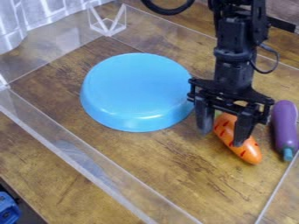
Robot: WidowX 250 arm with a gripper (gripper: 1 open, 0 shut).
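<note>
The black robot gripper (pixel 223 121) hangs over the orange toy carrot (pixel 240 145) on the wooden surface, its fingers around the carrot's upper part; whether they touch it or are closed on it I cannot tell. The blue bowl-like dish (pixel 136 88) lies left of the gripper. A purple toy eggplant (pixel 284 129) lies to the right of the carrot.
A clear plastic wall (pixel 59 149) runs along the left. The wooden surface (pixel 152 175) at the front is clear. A small clear plastic piece (pixel 107 24) stands at the back left.
</note>
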